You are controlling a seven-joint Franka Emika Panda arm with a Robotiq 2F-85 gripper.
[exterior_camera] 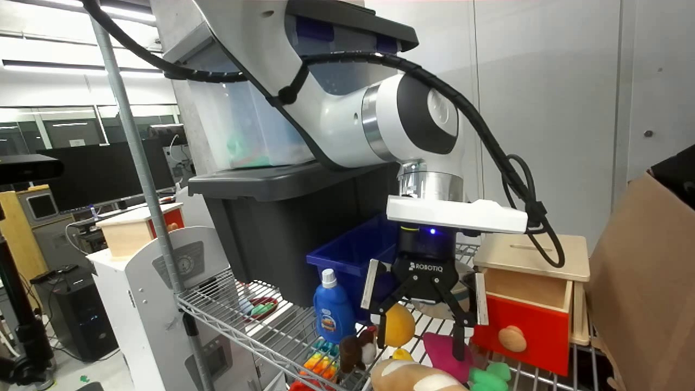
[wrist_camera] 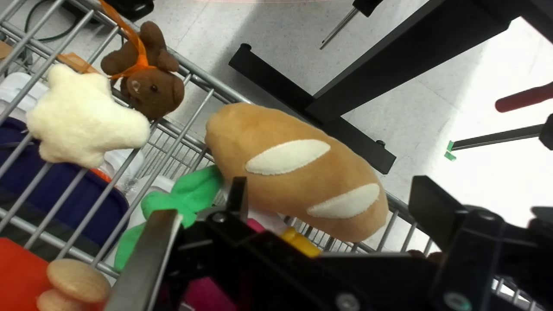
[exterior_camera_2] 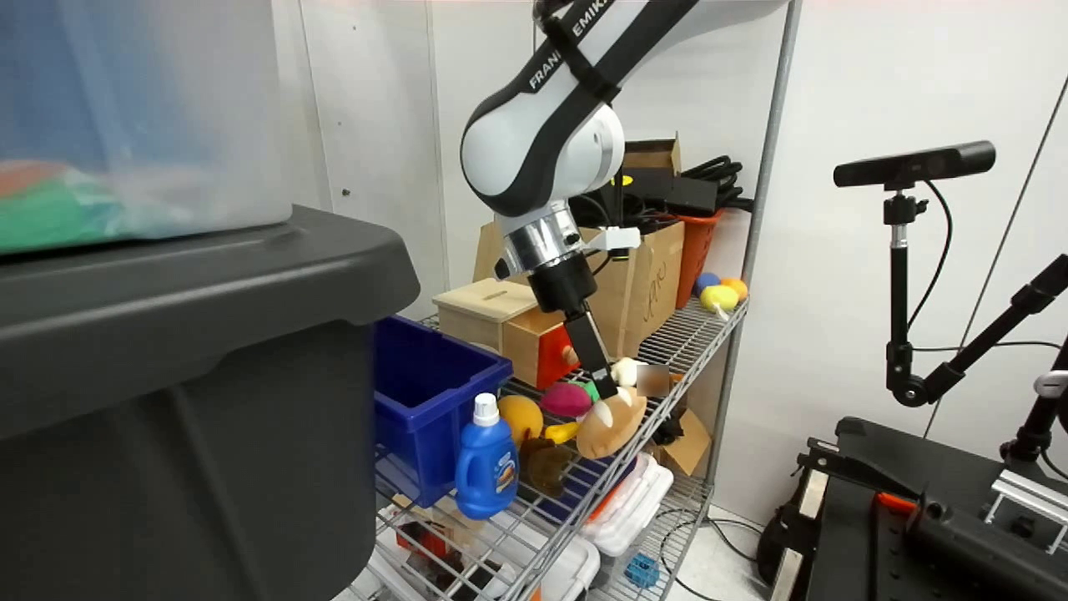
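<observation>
My gripper (exterior_camera: pixel 420 344) points down over the wire shelf with its fingers wide apart and nothing held between them. A plush bread loaf (wrist_camera: pixel 295 171), tan with white slashes, lies on the shelf at its front edge. In the wrist view the loaf stretches across the space between the fingertips. From the second exterior view, a fingertip (exterior_camera_2: pixel 603 382) overlaps the loaf's upper end; whether they touch I cannot tell. An orange ball (exterior_camera: pixel 398 326) sits behind the left finger, and a magenta plush (exterior_camera: pixel 443 355) lies beside the right one.
A wooden box with an open red drawer (exterior_camera: pixel 521 332) stands at the right. Left of the toys are a blue detergent bottle (exterior_camera_2: pixel 487 466), a blue bin (exterior_camera_2: pixel 425 426) and a black tote (exterior_camera: pixel 280 228). A cream star plush (wrist_camera: pixel 85 116) and green plush (wrist_camera: pixel 181 191) lie near the loaf.
</observation>
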